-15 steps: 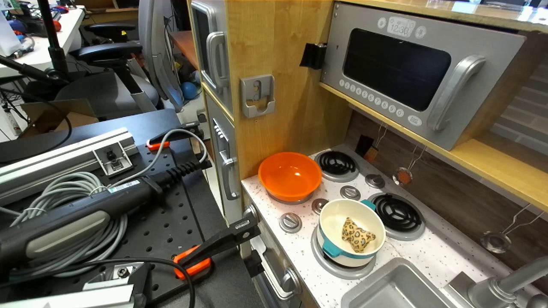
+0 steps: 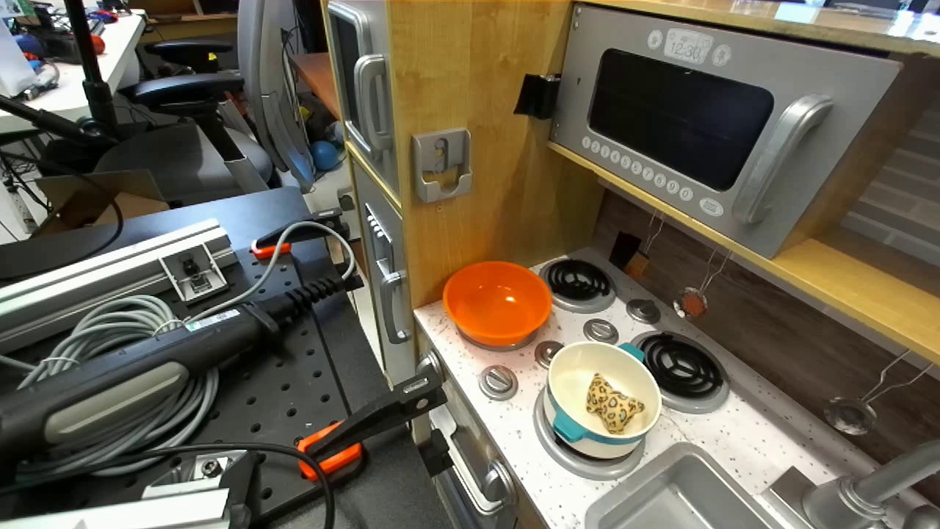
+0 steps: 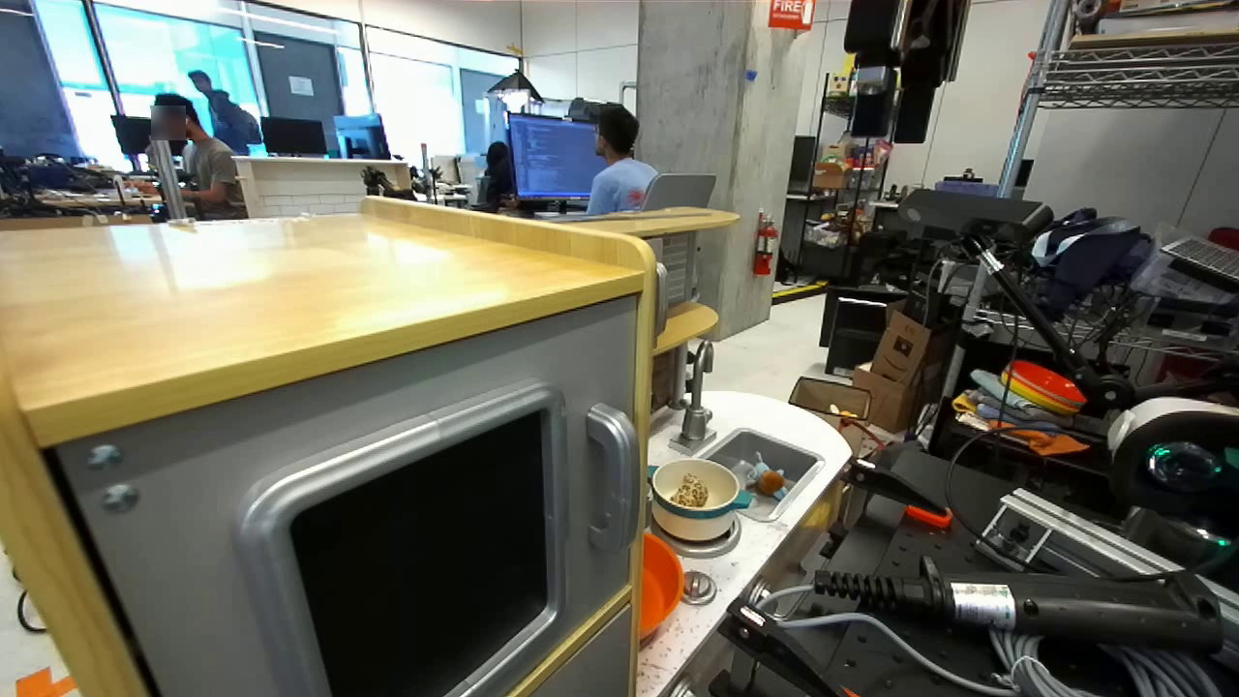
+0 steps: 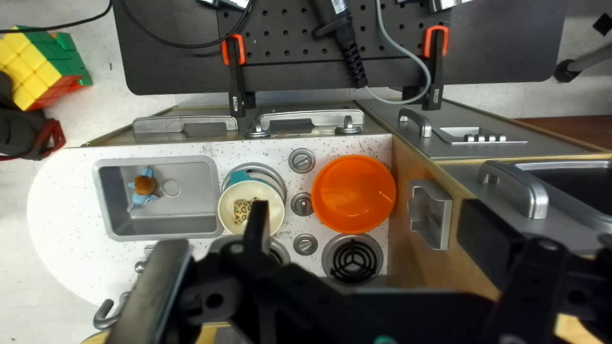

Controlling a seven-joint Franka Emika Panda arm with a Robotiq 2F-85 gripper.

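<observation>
In the wrist view my gripper is open, its dark fingers [image 4: 261,226] spread wide apart with nothing held between them. Exterior view 2 shows it, hanging at the top edge. A white pot with teal handles [image 2: 565,388] stands on a burner, and a leopard-print stuffed toy [image 2: 612,404] lies inside it. The orange bowl [image 2: 498,304] sits on the burner by the wooden side panel; seen from the wrist, it lies within the gap between my fingers. Inside the grey sink [image 4: 195,220] is a blue and brown toy [image 4: 144,184].
A grey toy microwave [image 2: 705,123] and its wooden shelf overhang the back of the stove. The wooden panel [image 2: 489,176] bounds one side, with the faucet [image 3: 697,401] behind the sink. Black clamps [image 2: 396,401] and cables crowd the neighbouring table.
</observation>
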